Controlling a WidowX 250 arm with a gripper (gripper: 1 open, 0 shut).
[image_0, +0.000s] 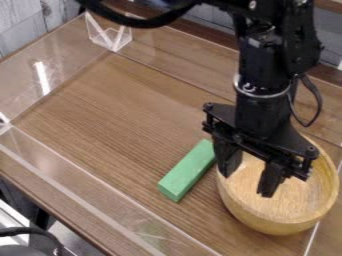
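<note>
My black gripper (254, 150) hangs over the left part of a round tan bowl (278, 208) at the right, open, its fingers low at the bowl's upper rim. A green rectangular block (187, 172) lies on the wooden table just left of the bowl. Whether anything in the bowl is behind the fingers is hard to tell.
The wooden table (94, 120) is clear across its middle and left. A clear plastic container (110, 30) stands at the far back left. A dark cable (27, 235) shows at the bottom left corner.
</note>
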